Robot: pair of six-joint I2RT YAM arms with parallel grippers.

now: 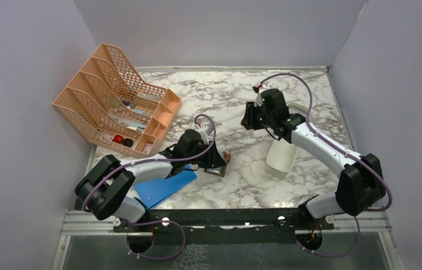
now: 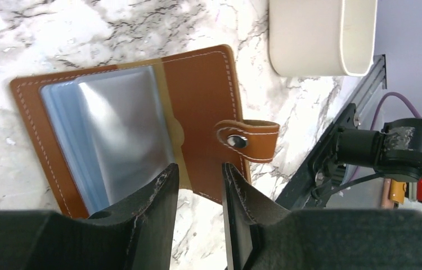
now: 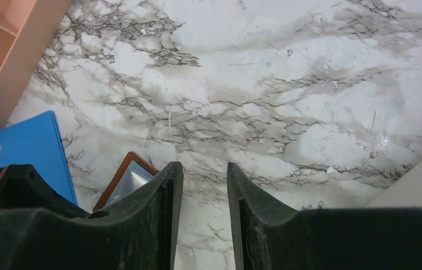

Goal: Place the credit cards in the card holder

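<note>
In the left wrist view the brown leather card holder [image 2: 203,112] lies spread on the marble surface, its snap strap at the right and clear bluish plastic sleeves [image 2: 121,129] at the left. No credit card can be made out for certain. My left gripper is over the holder's near side, fingers apart and nothing visible between them. From the top it covers most of the holder [image 1: 228,155]. Up and to the right, my right gripper [image 1: 246,122] stands open and empty, clear of the holder. Part of the holder shows low in the right wrist view.
An orange divided rack [image 1: 161,121] with small items stands at the left. A blue sheet [image 1: 164,184] lies below it. On the right, a cream tray [image 1: 282,154] is partly hidden under my right arm. The marble at the back middle is free.
</note>
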